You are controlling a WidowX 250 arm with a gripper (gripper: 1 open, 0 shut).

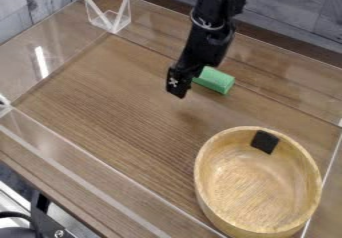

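Observation:
My black gripper (pixel 195 80) hangs from the top of the view, tilted, with its fingers apart, one low on the left and one to the right beside a green block (pixel 217 80). The block lies on the wooden table at the upper middle, partly behind the right finger. Whether the finger touches it I cannot tell.
A tan round bowl (pixel 257 197) with a black piece (pixel 266 141) at its upper rim sits at the lower right. The left and middle of the table (pixel 107 112) are clear. A raised wall runs along the back.

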